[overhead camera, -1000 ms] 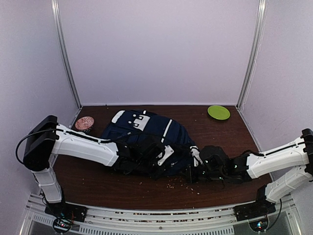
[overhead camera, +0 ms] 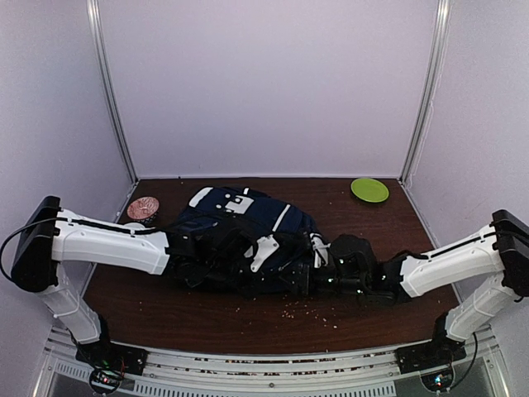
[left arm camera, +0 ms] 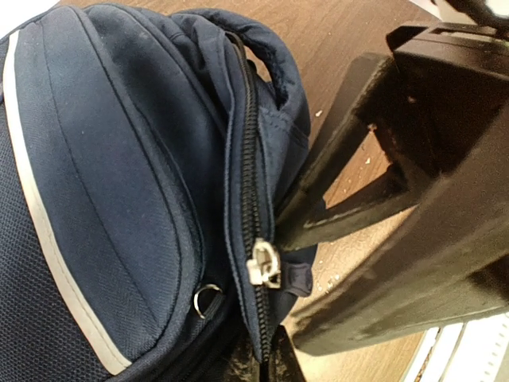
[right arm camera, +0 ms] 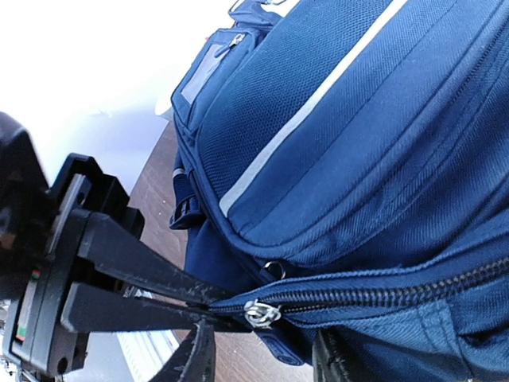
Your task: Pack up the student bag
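Observation:
The navy backpack (overhead camera: 240, 207) lies on its side across the middle of the table. In the left wrist view a zipper with a metal pull (left arm camera: 262, 263) runs along its near edge. My left gripper is shut on the zipper edge at the bottom of that view; in the right wrist view its black fingers reach to the edge beside the pull (right arm camera: 262, 313). My right gripper is part open, its fingertips just below the zipper pull, on either side of it.
A patterned bowl (overhead camera: 143, 208) stands at the back left, a green plate (overhead camera: 369, 189) at the back right. The front strip of the table (overhead camera: 198, 318) holds only crumbs.
My left arm has moved left along the bag's near edge. My right arm has shifted slightly up and leftward.

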